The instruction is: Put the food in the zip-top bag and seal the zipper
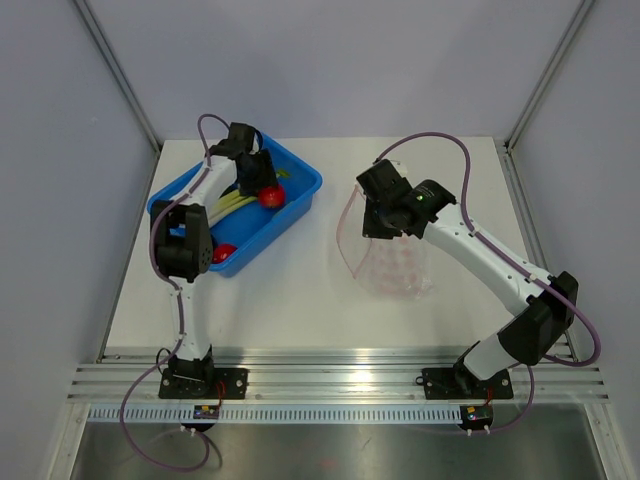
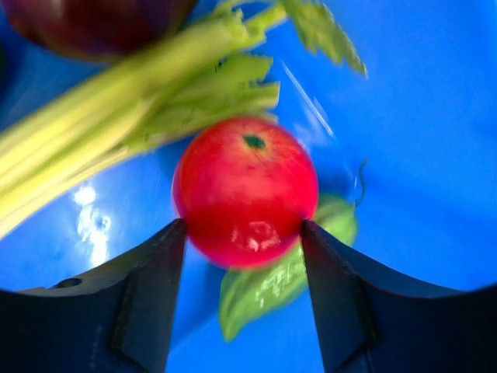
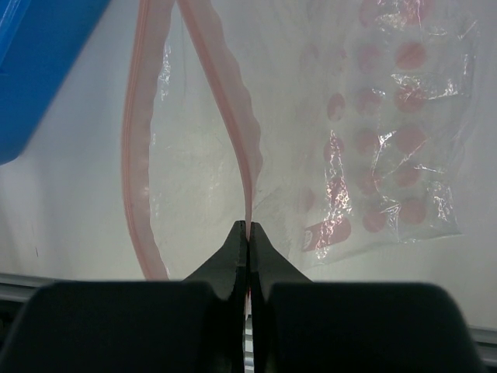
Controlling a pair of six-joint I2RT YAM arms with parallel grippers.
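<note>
A round red tomato (image 2: 246, 183) with a green stem spot lies in the blue tray (image 1: 305, 190). My left gripper has one fingertip at each side of it; whether both press on it I cannot tell. The clear zip top bag (image 3: 373, 155), printed with pink dots, stands on the table with its pink-edged mouth spread. My right gripper is shut on one edge of that mouth, and the opposite edge hangs free toward the tray.
Beside the tomato are celery stalks (image 2: 101, 116), a green pod-like vegetable (image 2: 272, 287) and a dark purple vegetable (image 2: 101, 23). Another red item (image 1: 224, 253) sits near the tray's front wall. The table between tray and bag is bare.
</note>
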